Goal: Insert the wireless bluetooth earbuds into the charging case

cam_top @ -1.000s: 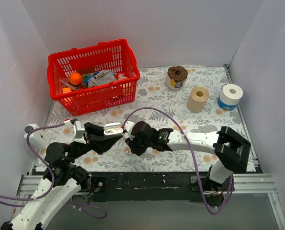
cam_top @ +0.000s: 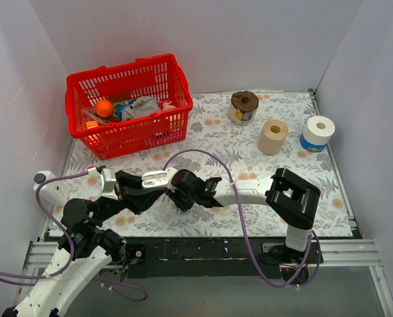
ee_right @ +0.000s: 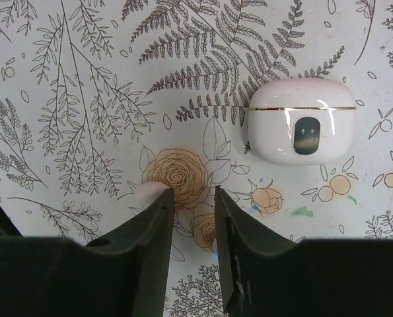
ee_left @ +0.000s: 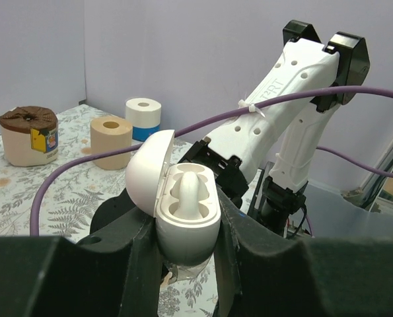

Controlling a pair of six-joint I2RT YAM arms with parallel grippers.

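A white charging case (ee_left: 188, 214), lid up and two slots showing, is clamped in my left gripper. The top view has this case (cam_top: 156, 179) above the cloth, close to my right gripper (cam_top: 178, 200). Pointing down at the cloth, the right gripper is part open, its gap empty. A pale earbud (ee_right: 151, 191) lies by its left fingertip. Another pale piece (ee_right: 215, 247), mostly hidden, peeks out beside the right finger. Up and right in that view is a closed white case (ee_right: 302, 122) with a gold seam and dark window, no fingers around it.
A red basket (cam_top: 127, 142) of mixed items occupies the back left. At the back right stand a brown-topped roll (cam_top: 243, 107), a tan roll (cam_top: 273, 137) and a white-blue roll (cam_top: 317, 133). A purple cable (cam_top: 239, 198) arches over the right arm. Patterned cloth lies bare between rolls and arm.
The right arm's elbow and forearm have swung left and upward in the top view, its gripper shifting slightly left. My left arm and the case it holds stay still.
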